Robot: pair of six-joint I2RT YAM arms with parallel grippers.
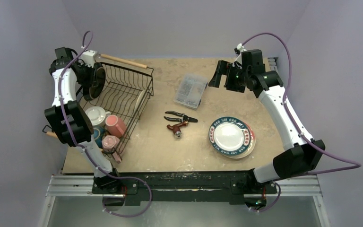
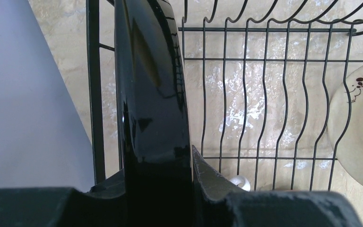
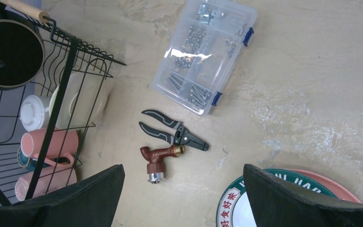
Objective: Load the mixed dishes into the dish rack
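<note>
The dish rack (image 1: 123, 94) holds pink mugs (image 1: 115, 126), a white lidded cup (image 3: 33, 113) and a cream plate (image 2: 359, 127) on its right side. My left gripper is shut on a black round dish (image 2: 151, 109), held upright inside the rack's back left. My right gripper stands open above the table with nothing between its fingers. A stack of plates (image 1: 229, 136), the top one with a green lettered rim, lies at the right front of the table.
A clear parts box (image 1: 190, 90), pliers (image 1: 180, 117) and a brown tap (image 1: 177, 128) lie mid-table. The rack's middle slots are empty, and the table around the box is mostly clear.
</note>
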